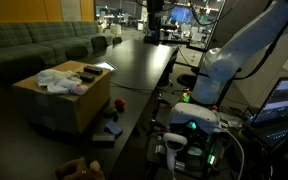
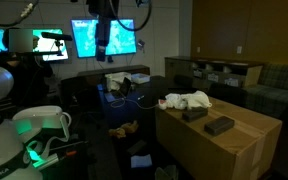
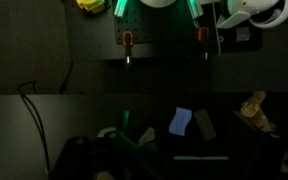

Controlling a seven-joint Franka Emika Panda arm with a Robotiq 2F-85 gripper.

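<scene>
My gripper hangs high over the dark table, its two black fingers wide apart with nothing between them. In the second exterior view, the gripper (image 2: 103, 50) is at upper left, well above the table. Below it in the wrist view lie a small blue item (image 3: 180, 121), a grey block (image 3: 205, 124) and a tan, irregular object (image 3: 255, 108). A cardboard box (image 2: 209, 142) carries a crumpled white cloth (image 2: 187, 100) and two dark blocks, one of them nearer. Much of the wrist view is very dark.
A small red object (image 1: 119, 103) lies beside the box, and a brown object (image 1: 81, 170) at the near edge. An open laptop (image 1: 277, 108) stands to the right of the robot base. The long table (image 1: 144, 65) has clear room at its far end.
</scene>
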